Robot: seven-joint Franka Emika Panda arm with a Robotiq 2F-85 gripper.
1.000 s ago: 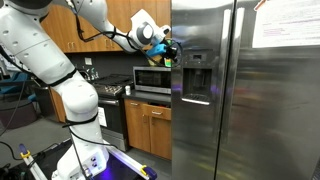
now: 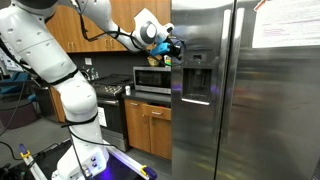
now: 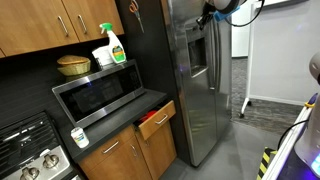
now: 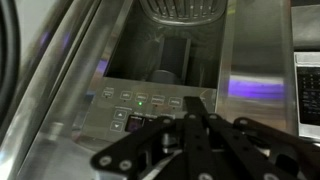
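A stainless steel fridge (image 2: 200, 132) with a water dispenser (image 2: 197, 84) in its door stands before the arm. My gripper (image 2: 178, 46) is up high at the fridge front, above the dispenser recess. In the wrist view the dispenser's control panel (image 4: 128, 112) fills the middle, with small buttons and one green light. The dark gripper reaches over the panel's right part, its fingers shut and nothing visible between them. Whether the tips touch the panel I cannot tell. The long door handles lie at the left of that view.
Left of the fridge are wooden lower cabinets (image 3: 158, 145), a drawer partly pulled out, and a microwave (image 3: 100, 100) on the counter. A green spray bottle (image 3: 115, 43) and a wicker basket (image 3: 74, 66) sit above it. Floor before the fridge is clear.
My gripper has shifted slightly right, closer to the fridge front. The fridge and its surroundings look the same.
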